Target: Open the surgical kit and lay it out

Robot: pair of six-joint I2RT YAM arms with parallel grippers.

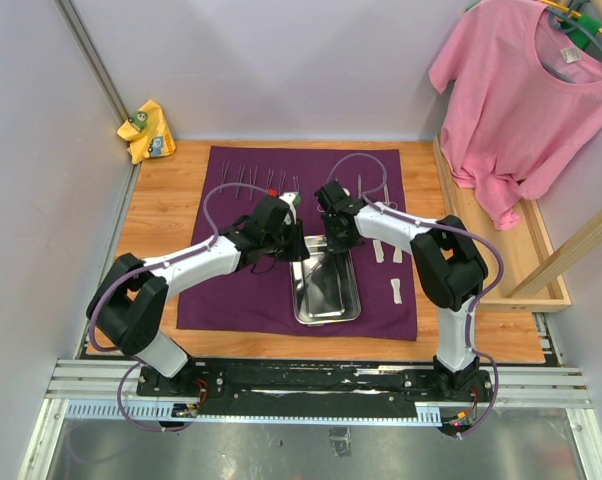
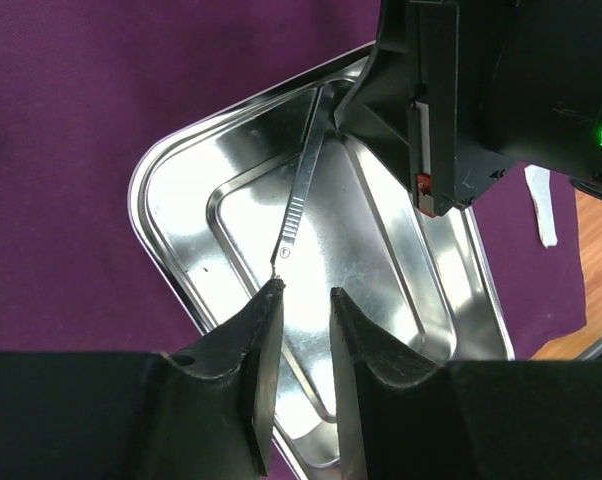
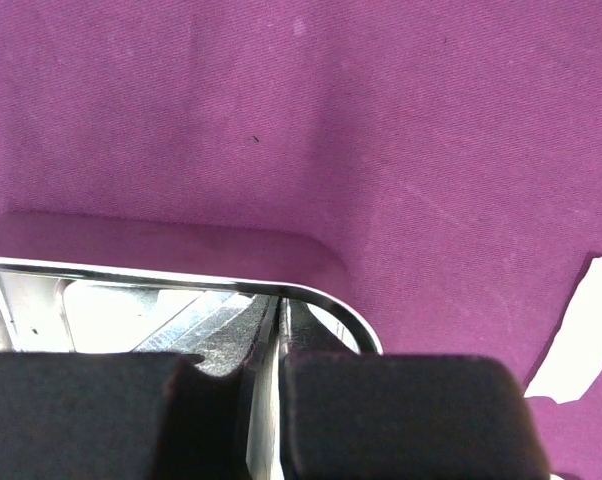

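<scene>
The steel tray (image 1: 326,300) lies on the purple cloth (image 1: 236,290). Inside it, a slim metal scalpel handle (image 2: 298,195) slants with its lower end near the tray floor; its upper end goes behind the right gripper's fingers. My right gripper is at the tray's far end, shut, with a thin bright metal strip between its fingers that looks like the handle. Over the tray's left side, my left gripper stands part open, nothing between its fingertips; the handle's lower end lies just beyond them.
Several thin instruments (image 1: 251,180) lie along the cloth's far edge. White packets (image 1: 396,290) rest to the tray's right. A wooden rack (image 1: 541,260) with a pink shirt (image 1: 526,100) bounds the right side; a yellow bag (image 1: 148,132) stands at the far left.
</scene>
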